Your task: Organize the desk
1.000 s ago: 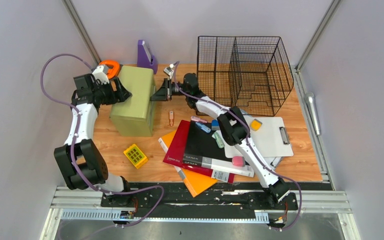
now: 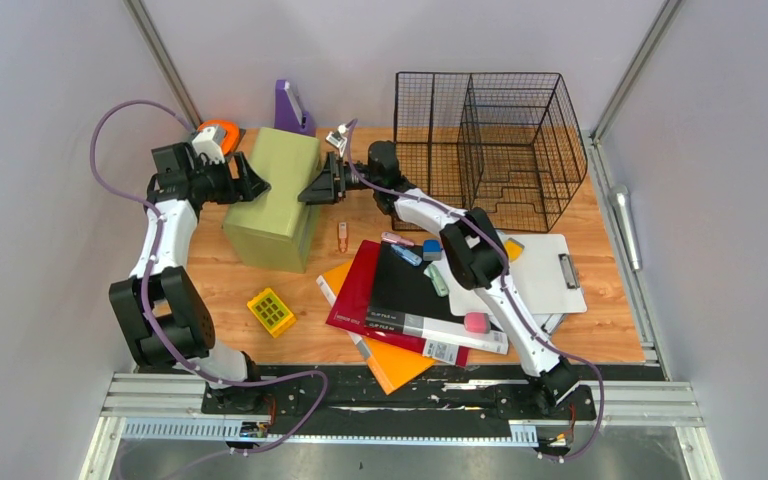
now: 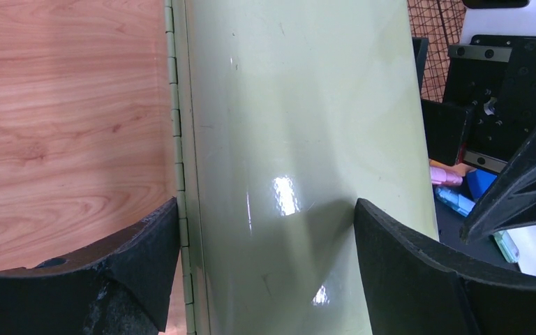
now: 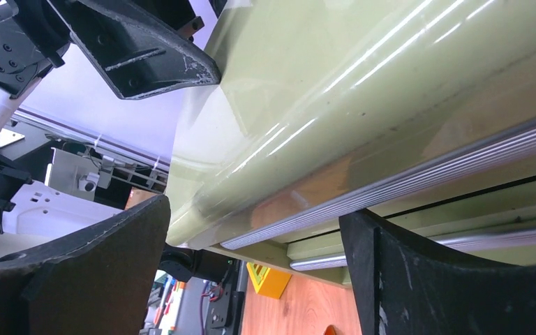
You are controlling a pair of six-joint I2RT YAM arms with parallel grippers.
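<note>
A glossy olive-green drawer box [image 2: 278,195] stands at the desk's left side, filling much of both wrist views. Reaching its left side near the top, my left gripper [image 2: 258,187] has its fingertips well apart against or just above the box; in the left wrist view one finger [image 3: 136,262] lies along the box's edge, the other [image 3: 398,244] over its smooth face. Exact contact cannot be told. At the box's right side is my right gripper [image 2: 312,192], open; its fingers [image 4: 426,272] are spread by a metal-trimmed edge [image 4: 391,195], with no grip visible.
A black wire rack [image 2: 470,150] occupies the back right. Behind the box are a purple holder [image 2: 290,110] and an orange ring [image 2: 222,134]. Folders [image 2: 360,285], highlighters and a white clipboard [image 2: 545,275] cover the front middle and right. A yellow block [image 2: 271,312] sits in front of the box.
The green box has shifted slightly to the right, with the left gripper moving right beside it.
</note>
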